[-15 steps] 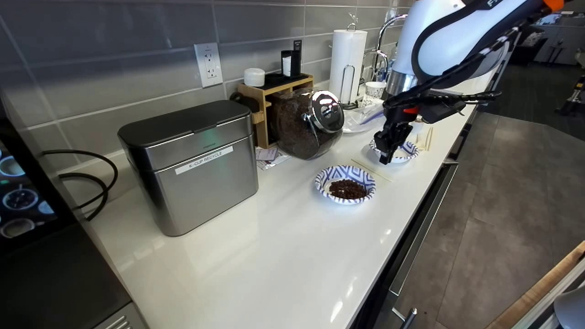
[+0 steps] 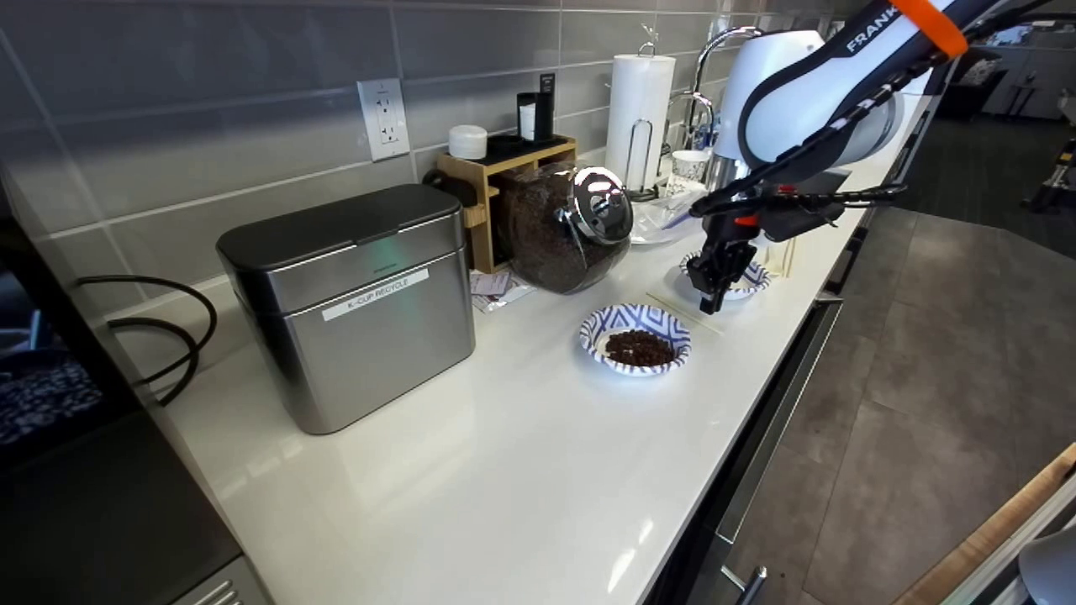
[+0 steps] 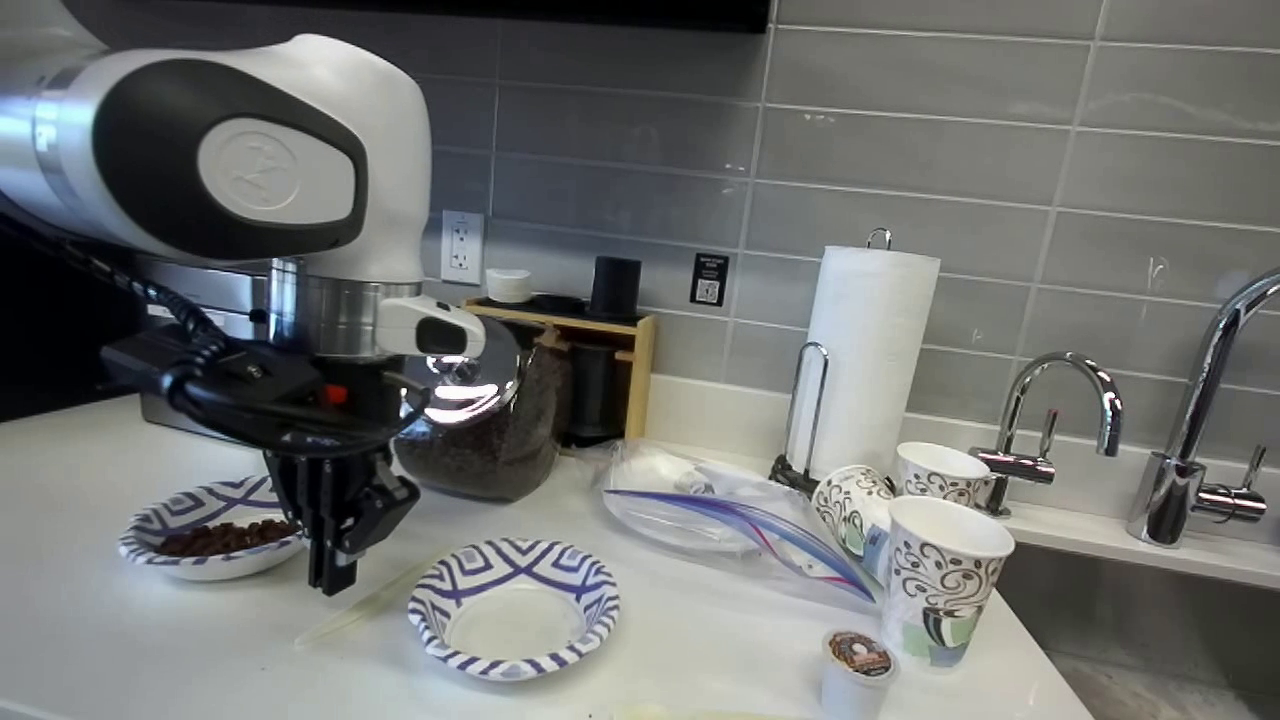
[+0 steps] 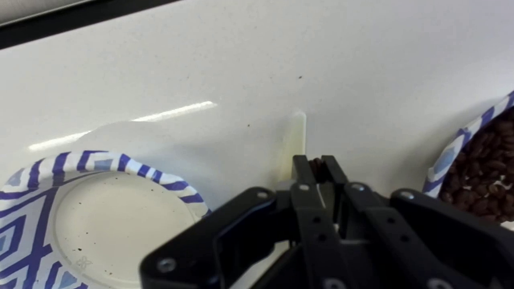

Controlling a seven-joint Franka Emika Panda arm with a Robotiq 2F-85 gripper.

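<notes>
My gripper is shut on what looks like a coffee bean (image 4: pixel 316 163), a small dark brown bit showing between the fingertips in the wrist view. It hangs above the counter between two blue-and-white patterned paper bowls. One bowl (image 2: pixel 597 327) holds a heap of dark coffee beans (image 2: pixel 640 349); its edge also shows at the right of the wrist view. The other bowl (image 3: pixel 513 610) has only a few dark specks inside. Beneath the fingers lies a thin pale stick (image 4: pixel 296 139), partly hidden by them.
Behind the bowls stand a glass jar (image 2: pixel 560 237) of dark contents and a steel bin (image 2: pixel 378 333). A plastic bag (image 3: pixel 708 510), paper cups (image 3: pixel 942 576) and a coffee pod (image 3: pixel 857 672) lie toward the sink. Counter in front of the bin is clear.
In exterior view 1 the fingertips have shifted slightly down in the picture, from over the nearly empty bowl toward the pale stick. The bowls have not moved.
</notes>
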